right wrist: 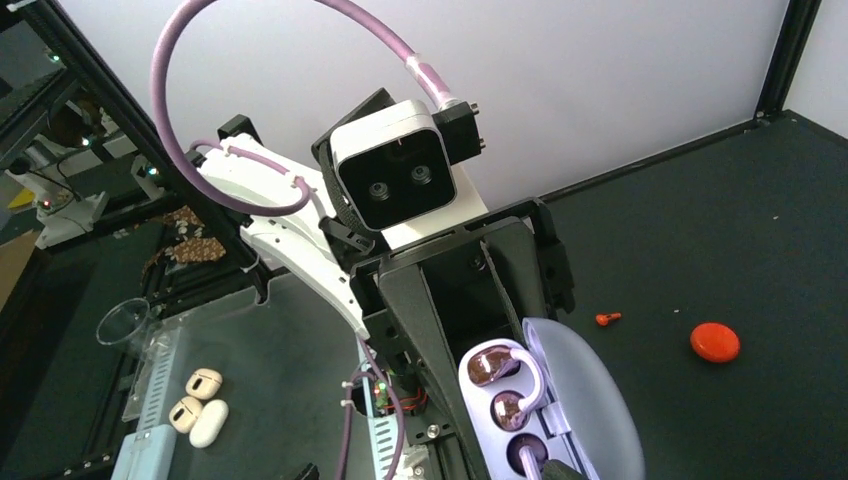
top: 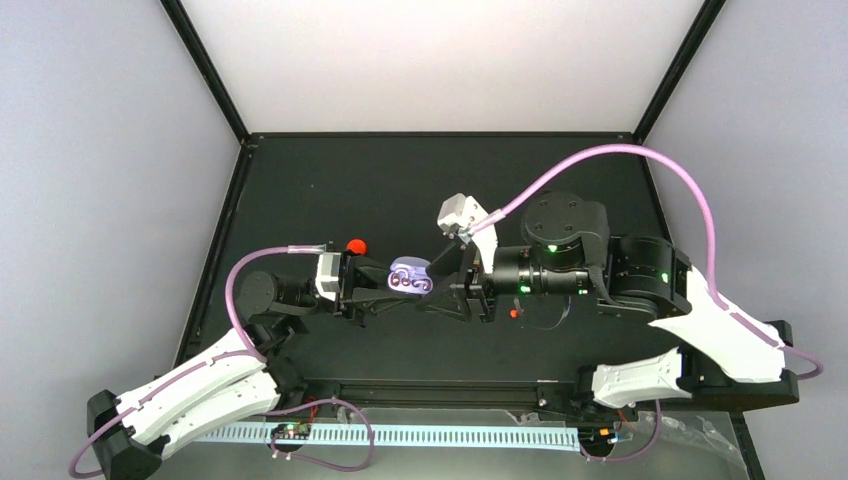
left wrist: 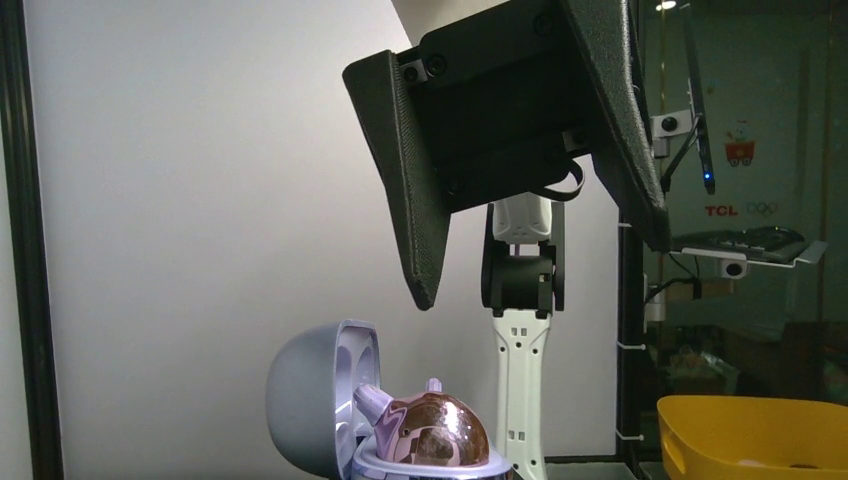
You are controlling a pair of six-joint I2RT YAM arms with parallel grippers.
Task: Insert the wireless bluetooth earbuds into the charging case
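Note:
The lilac charging case (top: 410, 276) stands with its lid raised between the two arms, and my left gripper (top: 390, 283) is shut on it. In the right wrist view, a clip-like earbud (right wrist: 535, 384) with shiny brown ends sits in the case's upper wells. A purple stem (right wrist: 528, 462) enters the lower well, partly cut off by the frame. My right gripper (top: 433, 284) is at the case's right side with its fingers apart. Seen from the left wrist, those spread fingers (left wrist: 412, 190) hang above the shiny earbud (left wrist: 440, 430) in the case, with nothing between them.
On the black table are a round red object (top: 357, 246) and a small orange piece (top: 516, 313). Cream-coloured pieces (right wrist: 207, 424) lie on the clear front strip. Behind my right gripper the table is bare.

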